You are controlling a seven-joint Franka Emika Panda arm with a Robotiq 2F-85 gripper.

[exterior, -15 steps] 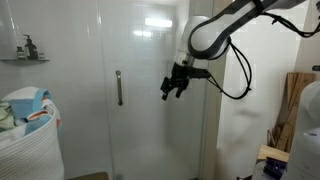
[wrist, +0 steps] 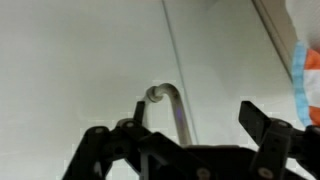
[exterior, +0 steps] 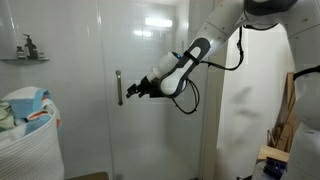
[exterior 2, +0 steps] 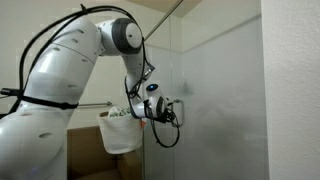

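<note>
A metal door handle (exterior: 119, 88) stands vertical on a pale glass shower door (exterior: 150, 135). My gripper (exterior: 129, 91) reaches in from the right and is just to the right of the handle; whether it touches cannot be told. In the wrist view, the handle (wrist: 178, 112) shows its curved end between the two spread fingers, nearer the left one. The gripper is open, and nothing is clasped. From the other side, the gripper (exterior 2: 172, 117) appears close to the glass.
A white basket (exterior: 32, 152) with colourful towels (exterior: 30, 106) stands at the left. Bottles (exterior: 30, 46) sit on a small wall shelf. Cables loop beside the arm. A wooden stool corner (exterior: 272, 154) is at the lower right.
My arm has stretched leftward across the door, bringing the gripper from well right of the handle to just beside it. The handle and door have not visibly moved.
</note>
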